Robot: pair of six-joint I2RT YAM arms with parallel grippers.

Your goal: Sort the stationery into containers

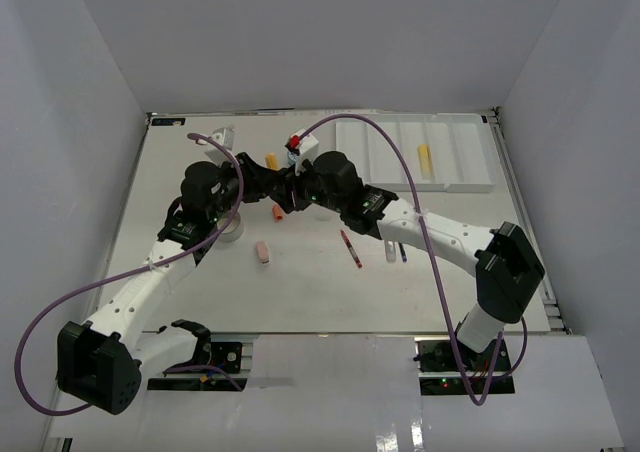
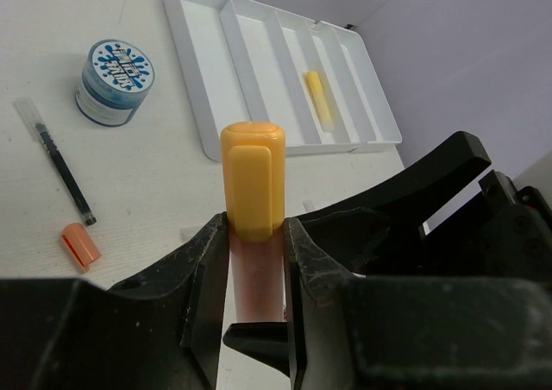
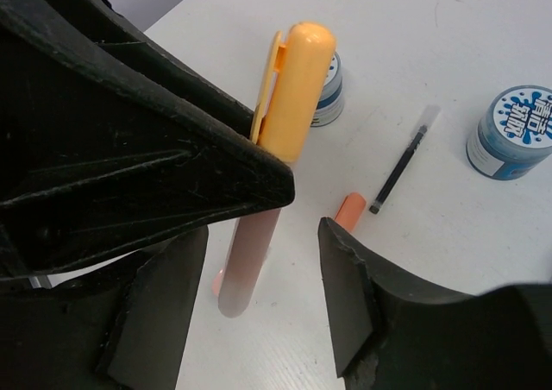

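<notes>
My left gripper is shut on an orange-capped marker (image 2: 251,179), whose pale pinkish body runs down between the fingers. My right gripper is part open; the marker's lower end shows between its spread fingers, with a gap to the finger on the right. A dark left-gripper finger crosses the marker in the right wrist view. From above, both grippers meet over the table left of the white compartment tray (image 1: 380,180). One compartment holds a yellow item (image 1: 425,162).
Near the grippers lie a blue-lidded jar (image 2: 116,83), a black pen (image 2: 62,170) and a small orange piece (image 2: 80,248). A pinkish piece (image 1: 262,253) and a red pen (image 1: 351,249) lie nearer the front. The front middle is clear.
</notes>
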